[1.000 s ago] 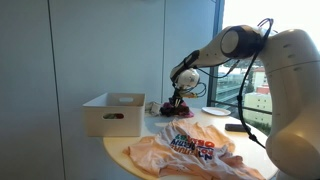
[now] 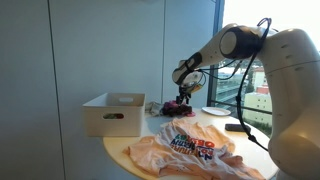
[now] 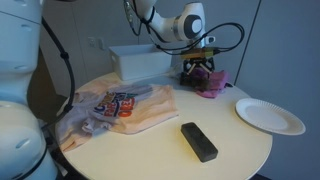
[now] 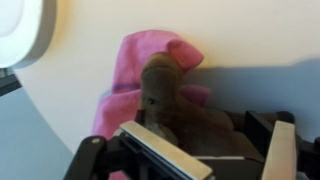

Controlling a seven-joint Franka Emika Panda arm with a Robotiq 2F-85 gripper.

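In the wrist view a dark brown plush-like thing [image 4: 185, 115] lies on a pink cloth [image 4: 140, 62], right beneath my gripper. My fingers stand open, with part of the dark thing showing below and between the fingers. Whether they touch it, I cannot tell. The exterior view from the other side has the pink cloth [image 3: 212, 84] at the table's back edge, with the gripper [image 3: 198, 65] just over it.
A peach printed T-shirt [image 2: 190, 150] is spread over the table front. A white bin [image 2: 113, 115] stands at the left. A white plate [image 3: 270, 116] and a black box [image 3: 199, 142] sit apart, with bare table between them.
My gripper has shifted slightly to the right above the dark and pink pile in exterior view 1. The T-shirt, bin and plate have stayed where they were.
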